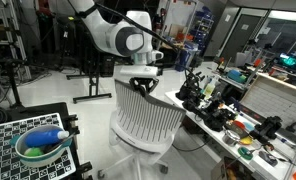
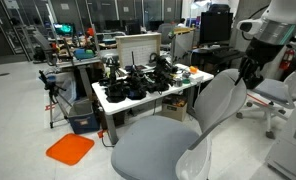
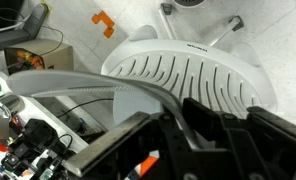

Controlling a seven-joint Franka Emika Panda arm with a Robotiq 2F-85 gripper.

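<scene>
A pale grey office chair with a slatted backrest (image 1: 148, 116) stands on the floor in exterior view 1. Its grey seat (image 2: 153, 147) shows in exterior view 2, in front of the tall curved back (image 2: 222, 104). At the top of that back, my gripper (image 1: 143, 84) is shut on the upper edge. In the wrist view the curved grey edge (image 3: 98, 82) runs between the dark fingers, with the slatted panel (image 3: 188, 72) beyond it.
A white table (image 1: 200, 122) crowded with dark gear stands beside the chair. A bowl (image 1: 43, 142) and a checkered board (image 1: 6, 150) lie on the opposite side. An orange mat (image 2: 70, 149) rests on open floor.
</scene>
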